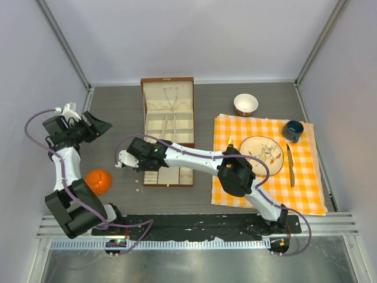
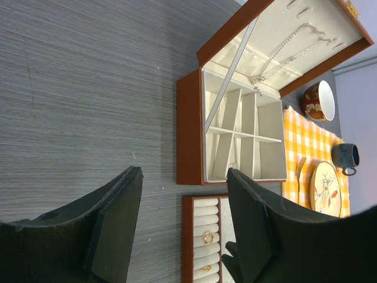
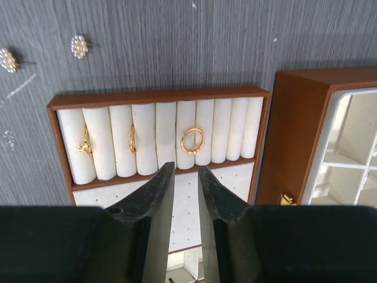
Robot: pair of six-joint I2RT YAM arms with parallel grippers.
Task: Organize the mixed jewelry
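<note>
The open jewelry box (image 1: 168, 94) has chains hanging in its lid and a divided compartment section (image 2: 268, 121). In front lies a ring tray (image 3: 159, 94) with gold pieces and a gold ring (image 3: 200, 144) in its rolls. Two pearl-cluster earrings (image 3: 79, 46) and a small clear piece (image 3: 8, 140) lie on the table beside it. My right gripper hangs over the tray, its fingertips close together but open by a narrow amount, nothing visible between them. My left gripper is open and empty, at the left of the table, apart from the box.
An orange bowl (image 1: 98, 181) sits front left. On the right, a checkered cloth (image 1: 230, 194) holds a plate (image 1: 268, 150), fork, knife (image 1: 291, 165) and mug (image 1: 293, 131); a white bowl (image 1: 245, 104) stands behind. The table left of the box is largely clear.
</note>
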